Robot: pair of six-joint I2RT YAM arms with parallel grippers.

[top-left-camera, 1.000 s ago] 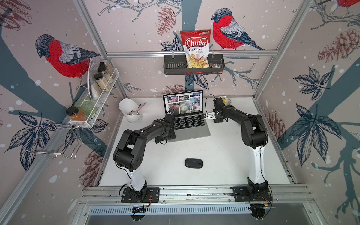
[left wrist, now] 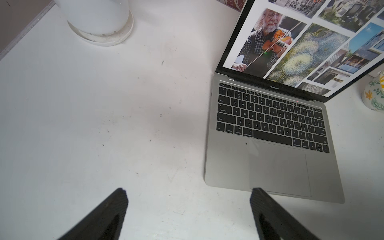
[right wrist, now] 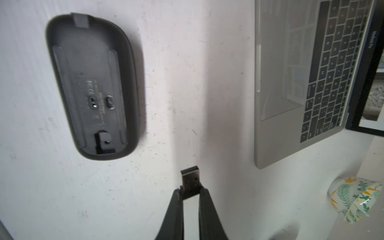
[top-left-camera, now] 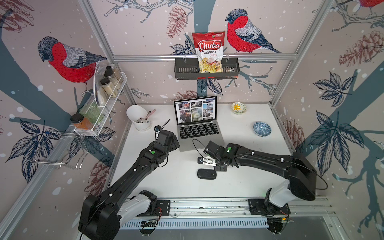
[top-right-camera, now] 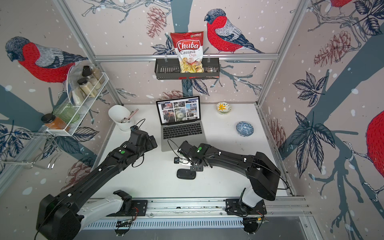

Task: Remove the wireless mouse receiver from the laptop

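In the right wrist view, my right gripper is shut on the small receiver, whose metal plug points away from the fingertips. The receiver hangs clear of the laptop, which lies to the right in that view with its lid up. A black mouse rests underside up on the table, an empty-looking slot showing at one end. My left gripper stands open over the table to the left of the laptop, nothing between its fingers. In the top left view, the right arm covers the receiver.
A white pot with utensils stands at the back left. A patterned bowl and a blue plate sit at the back right. The table is bare at its front right.
My right gripper has left the laptop's right side and come forward to just behind the mouse. My left gripper has drawn back left from the laptop. The laptop and mouse have not moved.
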